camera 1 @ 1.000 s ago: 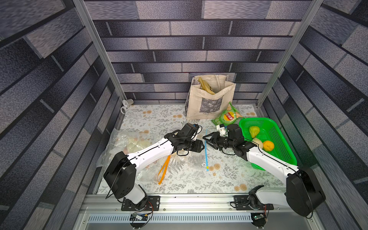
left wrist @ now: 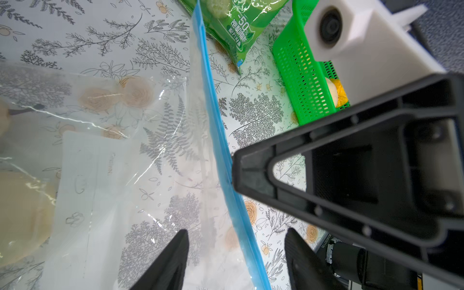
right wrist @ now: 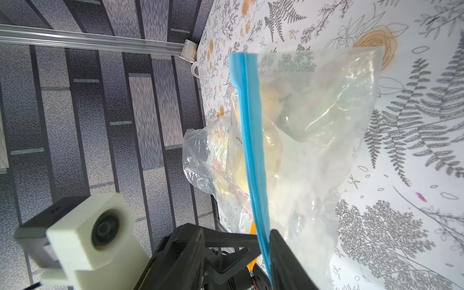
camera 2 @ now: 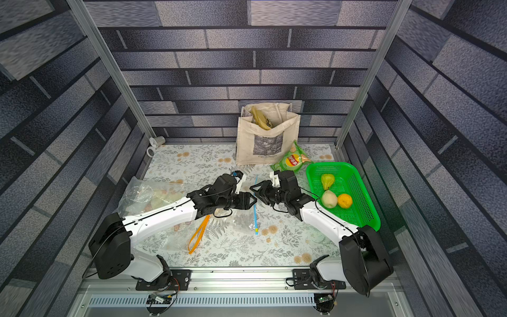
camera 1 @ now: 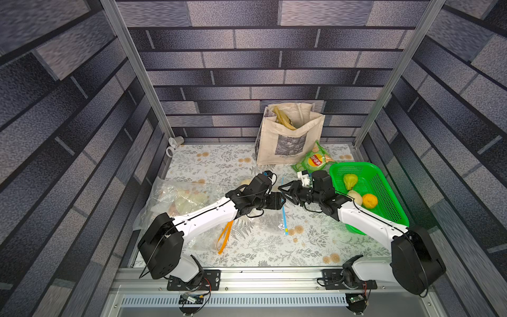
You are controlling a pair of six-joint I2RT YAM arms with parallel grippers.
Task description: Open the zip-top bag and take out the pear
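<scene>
The clear zip bag [left wrist: 159, 212] lies in the middle of the table, its blue zip strip [left wrist: 224, 169] along the right end. Inside are pale yellowish fruits; one [right wrist: 273, 106] shows a stem and may be the pear, another [left wrist: 24, 217] is rounder. My left gripper, part open, has its fingers on either side of the blue strip, with gaps to both. My right gripper is open, with the strip passing between its fingers, close to one. In the left wrist view, the right gripper's black tip meets or overlaps the strip.
Another clear bag [camera 1: 174, 203] lies at the left, with an orange zip strip [camera 1: 225, 237] nearby. A green basket [camera 1: 390, 200] with several fruits stands right. Behind are a green chip bag [camera 1: 315, 158] and a canvas tote [camera 1: 290, 142]. The front right table is clear.
My left gripper has shifted slightly right toward the blue strip and turned a little. The right arm has hardly moved; the bag's strip stays nearly in place.
</scene>
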